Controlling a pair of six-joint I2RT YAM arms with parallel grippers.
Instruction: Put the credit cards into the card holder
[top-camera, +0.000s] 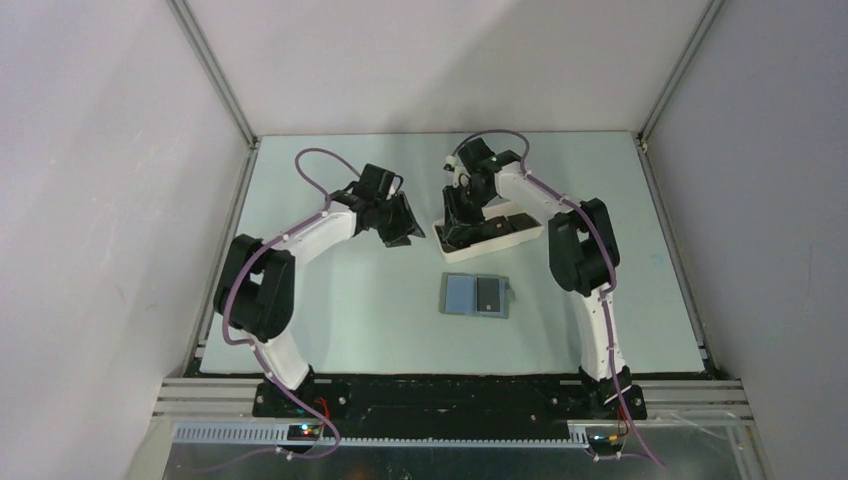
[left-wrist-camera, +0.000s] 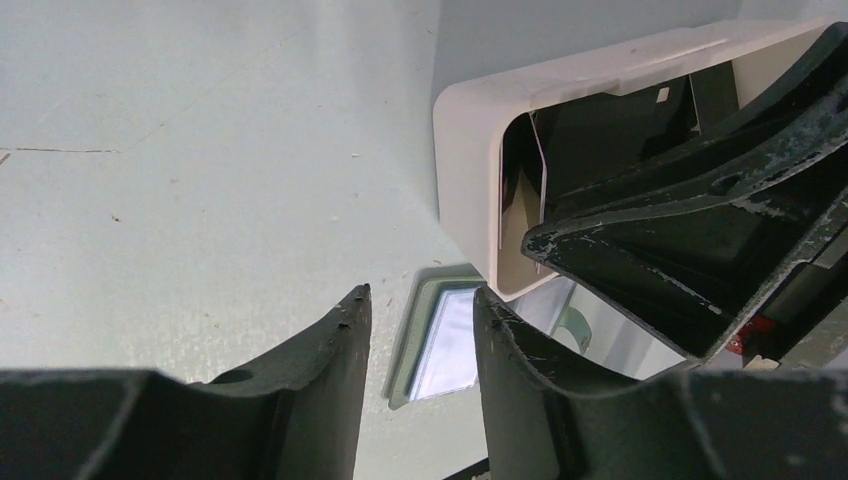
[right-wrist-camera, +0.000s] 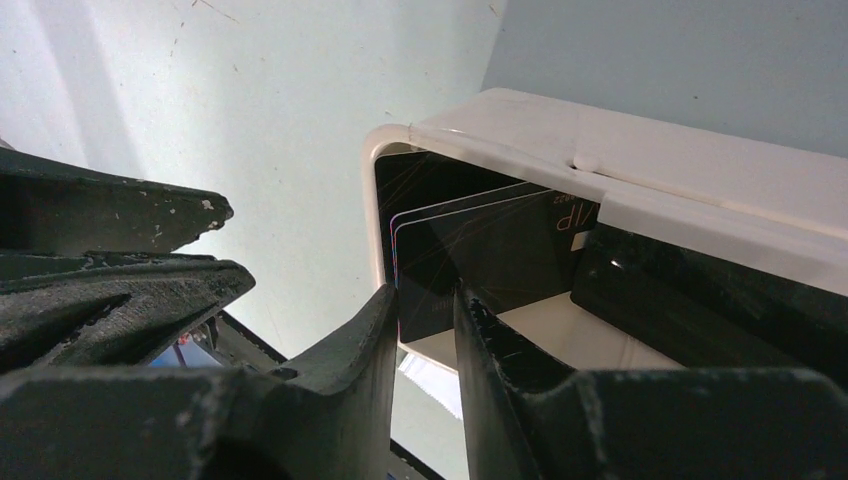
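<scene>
Inside a white tray (right-wrist-camera: 590, 130), black cards (right-wrist-camera: 490, 245) lean at its left end. My right gripper hangs over that end with its fingers apart. Its left fingertip overlaps the edge of the front card in view; contact cannot be told. Left of the tray, my left gripper stands open above bare table, nothing between its fingers. The opened card holder (top-camera: 443, 294) lies flat in front of the tray, a pale blue panel on its left side and a dark one on its right. Part of it shows low in the left wrist view.
Further dark items (right-wrist-camera: 720, 290) fill the tray's right part. The two grippers are close together at the tray's left end. Bare table (top-camera: 360, 320) lies in front of the left arm, with more free room at the far right.
</scene>
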